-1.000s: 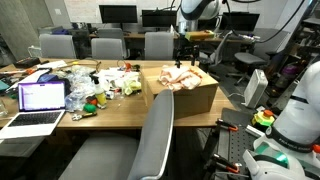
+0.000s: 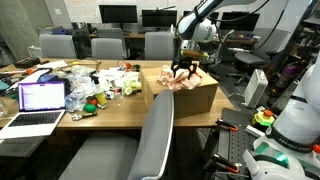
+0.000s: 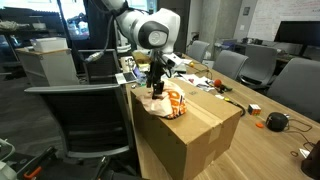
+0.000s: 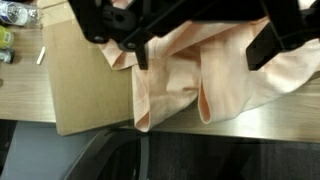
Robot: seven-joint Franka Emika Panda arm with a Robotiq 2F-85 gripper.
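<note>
A pale pink cloth lies crumpled on the top of a cardboard box at the table's right end. In exterior view 2 the same cloth spreads over the box's far end, with the gripper over it. My gripper stands open in the wrist view, its two dark fingers wide apart at the top. Folds of the cloth show below and between them; contact cannot be told. The gripper is visible above the cloth in the exterior views.
My gripper leans over the box. Brown cardboard lies left of the cloth. An office chair stands close to the box. A laptop and several small items occupy the table's left part.
My gripper was higher above the box earlier and now is lower, reaching down toward the cloth. The robot's base and the table items look unmoved.
</note>
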